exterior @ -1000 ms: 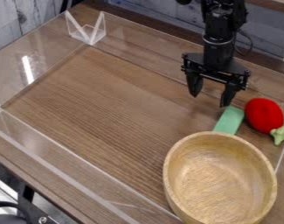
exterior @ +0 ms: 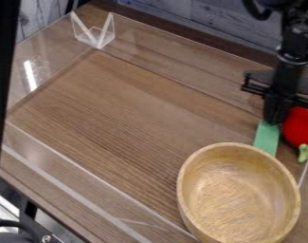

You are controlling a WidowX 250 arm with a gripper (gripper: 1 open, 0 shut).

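Observation:
My black gripper (exterior: 273, 106) hangs at the right edge, low beside a red round object (exterior: 299, 128) with a green top, and over the upper end of a green strip (exterior: 266, 139). It looks shut; whether anything is between its fingertips is hard to see, as they are small and dark against the objects.
A large pale round bowl (exterior: 237, 196) fills the lower right. A clear plastic V-shaped piece (exterior: 93, 30) stands at the back left. The middle and left of the wooden table are clear. A grey strip runs along the back.
My gripper has moved right and slightly down, from the open table behind the green strip to beside the red object.

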